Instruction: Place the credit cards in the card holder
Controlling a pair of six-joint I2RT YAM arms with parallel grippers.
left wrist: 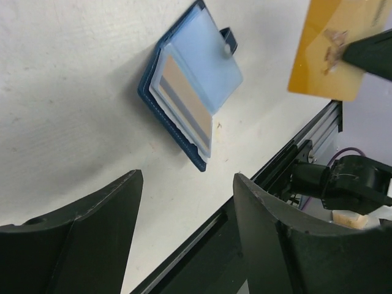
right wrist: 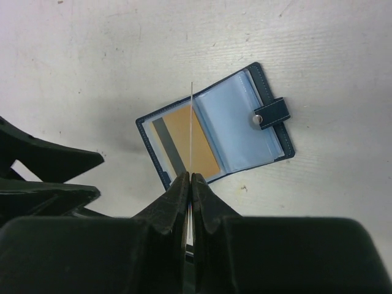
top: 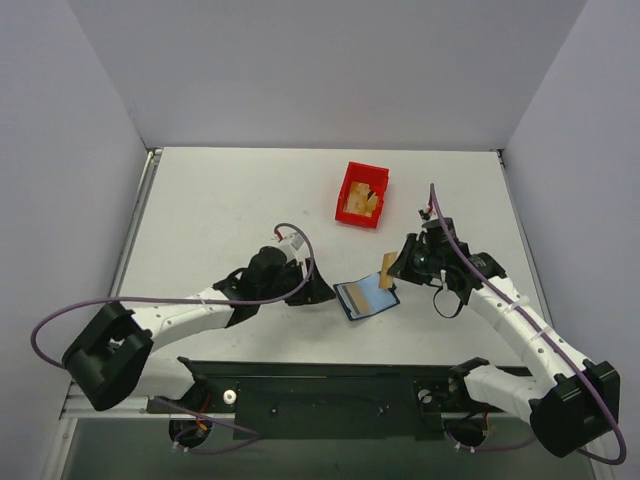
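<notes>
A yellow-orange credit card [top: 387, 270] is pinched in my right gripper [top: 394, 268], which is shut on it above the card holder. In the right wrist view the card [right wrist: 191, 131] shows edge-on as a thin upright line. Beneath it the dark blue card holder [right wrist: 239, 119] lies open on the table: a tan card [right wrist: 199, 138] with a grey stripe sits in one half, and the other half shows a clear blank pocket. My left gripper stands open, left of the holder, with nothing between its fingers.
Several more cards [top: 361, 200] lie in a red box [top: 385, 172] at the back of the table. The holder's strap [right wrist: 274, 113] sticks out at its side. Bare white tabletop [top: 230, 200] surrounds the left and back.
</notes>
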